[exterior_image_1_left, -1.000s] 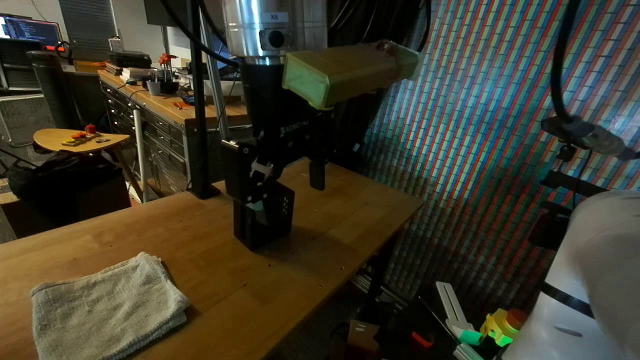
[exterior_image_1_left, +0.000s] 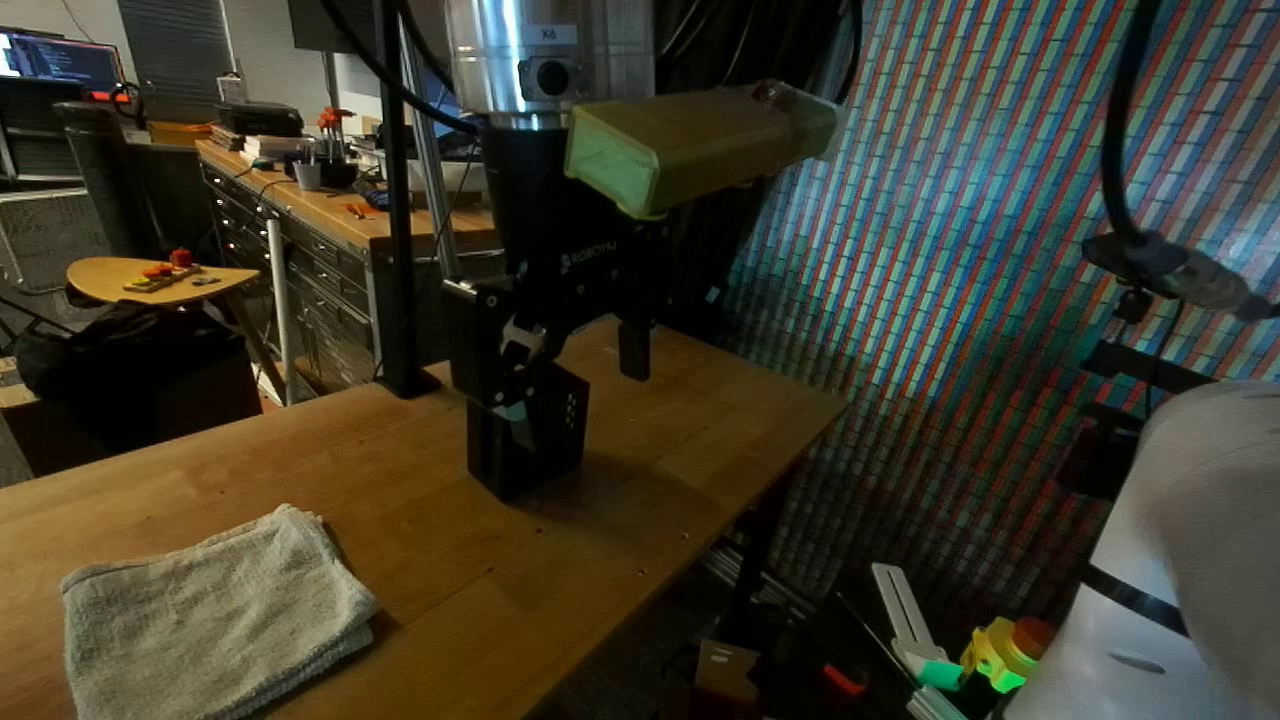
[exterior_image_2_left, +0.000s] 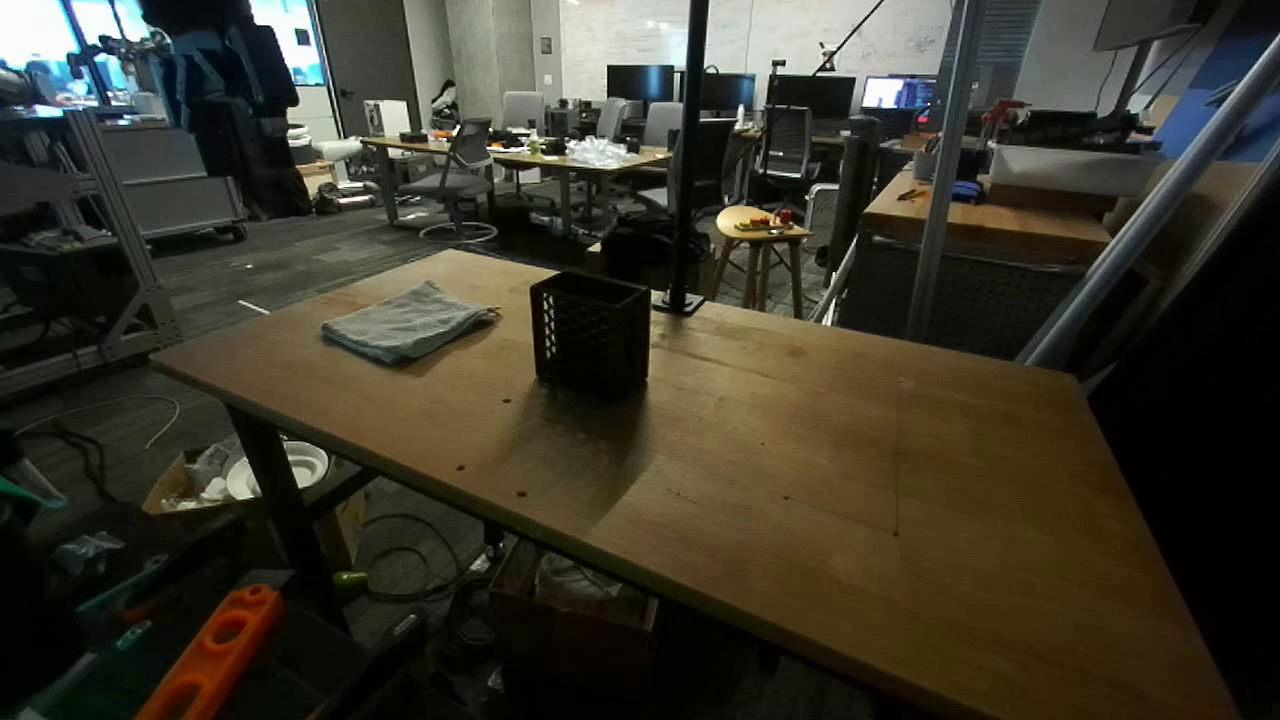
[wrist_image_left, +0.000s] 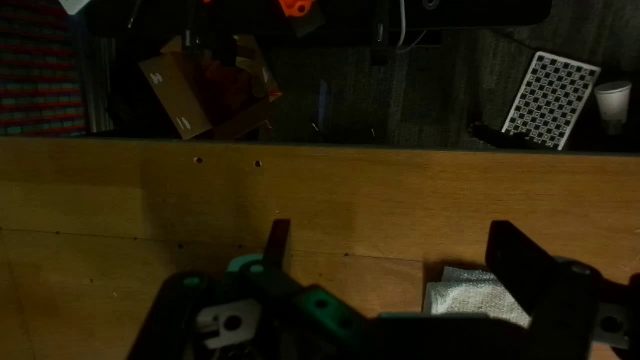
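In exterior view 1 my gripper (exterior_image_1_left: 576, 378) points down over the table and stands open, its fingers wide apart. Between the fingertips in the wrist view I see only bare wood and part of a cloth. A black basket (exterior_image_1_left: 561, 434) with perforated sides stands upright on the table, partly covered by the gripper in exterior view 1; whether they touch I cannot tell. Exterior view 2 shows this basket (exterior_image_2_left: 594, 336) whole, with no arm in sight. The folded grey cloth (exterior_image_1_left: 216, 612) lies flat, apart from the basket; one corner of the cloth (wrist_image_left: 474, 294) shows beside a finger.
Much of the wooden table (exterior_image_2_left: 828, 468) is bare. A black post (exterior_image_2_left: 686, 156) rises at its edge near the basket. Beyond the opposite edge, a cardboard box (wrist_image_left: 180, 96) and other clutter sit below table level.
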